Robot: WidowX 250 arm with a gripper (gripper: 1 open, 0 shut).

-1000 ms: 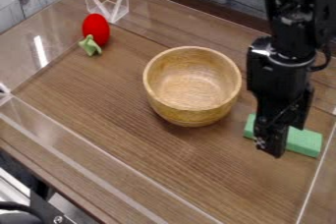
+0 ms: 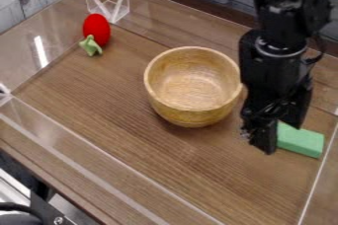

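Observation:
My black gripper [image 2: 259,130] hangs at the right of the view, beside a wooden bowl [image 2: 179,81], pointing down over the table near a green block [image 2: 298,143]. The block is partly hidden behind it. Whether the fingers are open or shut is hard to make out.
A red object with a green piece at its front and a clear plastic stand [image 2: 111,4] are at the back left. The wooden table [image 2: 106,150] is clear at the left and front.
The gripper has moved left, toward the bowl and away from the right end of the green block, which now shows less of its left part.

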